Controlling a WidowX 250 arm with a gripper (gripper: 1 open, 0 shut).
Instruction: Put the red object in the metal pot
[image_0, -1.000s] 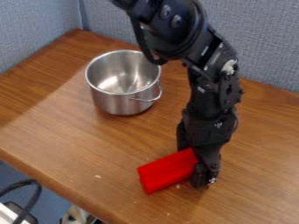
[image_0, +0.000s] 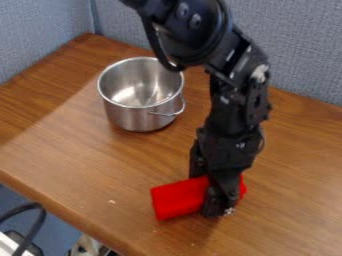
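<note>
The red object (image_0: 177, 199), a block-like or cylindrical piece, lies on the wooden table near its front edge. My black gripper (image_0: 221, 202) is low over its right part, with fingers hiding the middle. A bit of red shows on the far right side of the fingers too. Whether the fingers are closed on it or merely straddle it is hidden. The metal pot (image_0: 122, 118), shiny and empty-looking, stands upright further back on the left, well apart from the gripper.
A wire handle sticks out from the pot's right side. Bare table (image_0: 80, 165) lies between pot and red object. Grey partition walls (image_0: 301, 55) rise behind the table. Dark cables (image_0: 24, 215) hang beyond the front left edge.
My gripper has shifted left and slightly lower, further over the red object. The red object has moved a little left and turned slightly. The pot has stayed put.
</note>
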